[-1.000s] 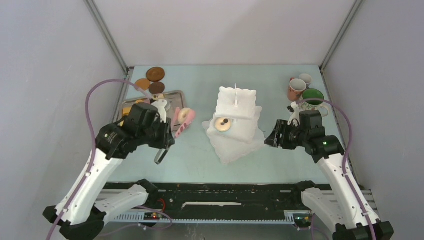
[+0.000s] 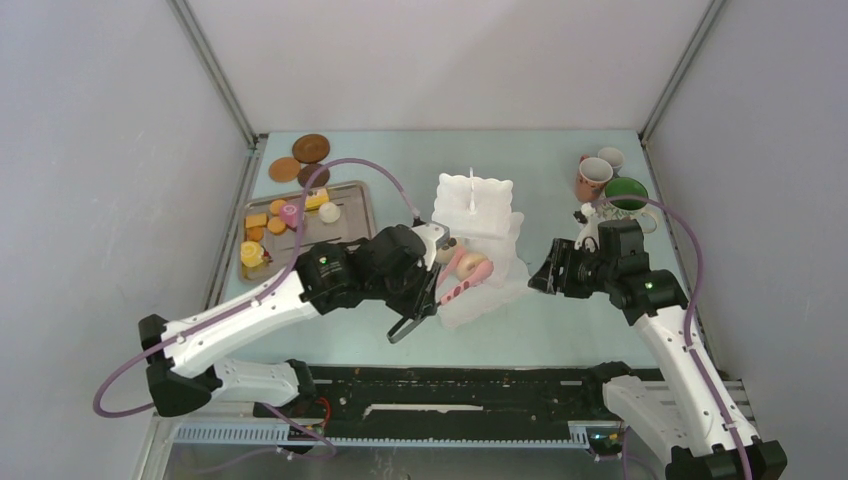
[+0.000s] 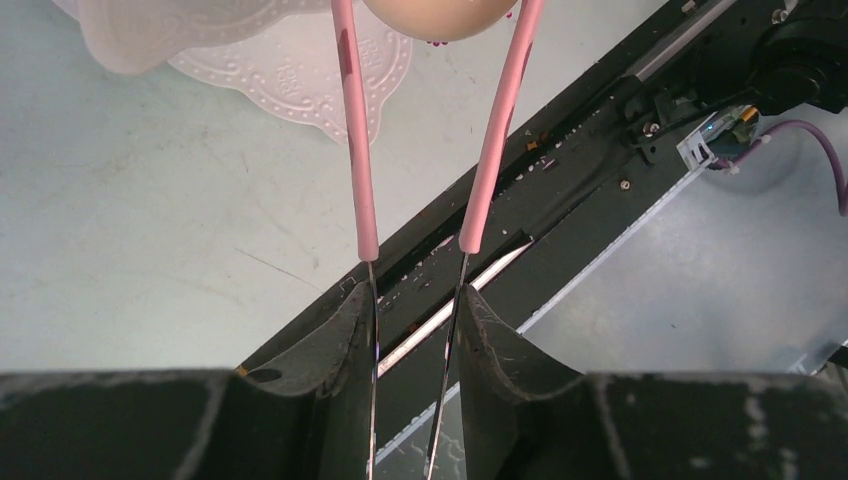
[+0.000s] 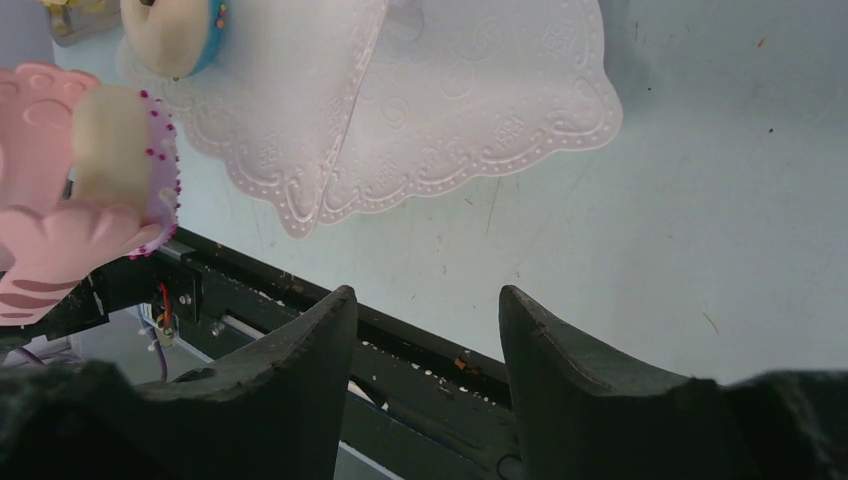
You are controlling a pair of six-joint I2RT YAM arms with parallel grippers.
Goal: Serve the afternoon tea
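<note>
Pink tongs point(image 3: 490, 150) are gripped by their metal arms in my left gripper, which is shut on them. Between the tongs' pink tips sits a pale donut; the right wrist view shows its purple, dotted side point(image 4: 162, 175). In the top view, tongs and donut point(image 2: 471, 265) hang over the white tiered stand point(image 2: 490, 305). A second donut with blue icing point(image 4: 170, 35) lies on a tier beside them. My right gripper is apart from the stand on its right, fingers parted and empty.
A metal tray point(image 2: 355, 215) with several small cakes stands at the left, brown coasters point(image 2: 311, 148) behind it. Cups point(image 2: 592, 172) and a green-lined mug point(image 2: 625, 192) stand at the back right. Table space is clear in front of the stand.
The left arm has carried the tongs and donut rightward from beside the tray to over the stand. The right arm looks unmoved in the top view.
</note>
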